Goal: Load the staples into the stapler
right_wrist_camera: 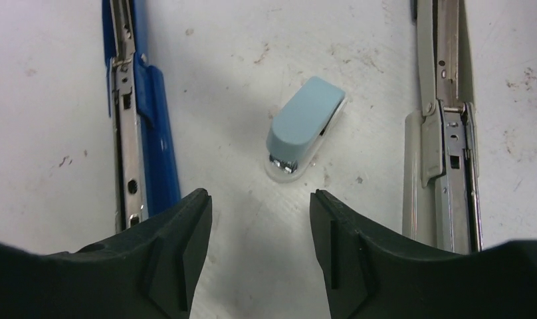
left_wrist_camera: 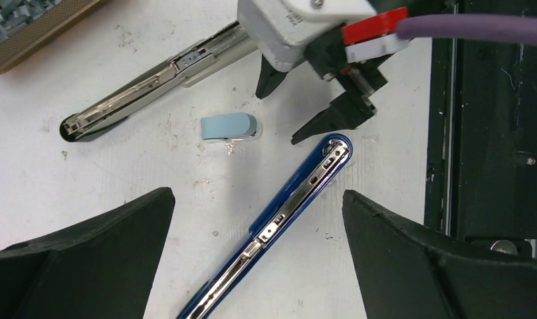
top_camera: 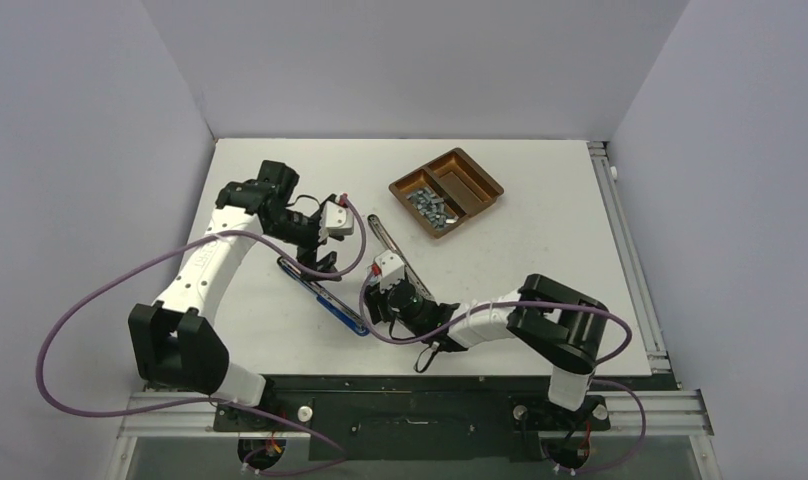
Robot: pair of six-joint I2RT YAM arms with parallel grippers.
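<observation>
A small light-blue stapler lies on the table between a long opened blue stapler and a long opened beige stapler. My left gripper hangs open above the blue stapler, nothing between its fingers. My right gripper is open just short of the small stapler, fingers apart with bare table between them; in the left wrist view its dark fingertips sit right of that stapler.
A brown two-compartment tray at the back holds small grey staple strips in its left compartment. The right and back-left parts of the table are clear. Cables loop over both arms.
</observation>
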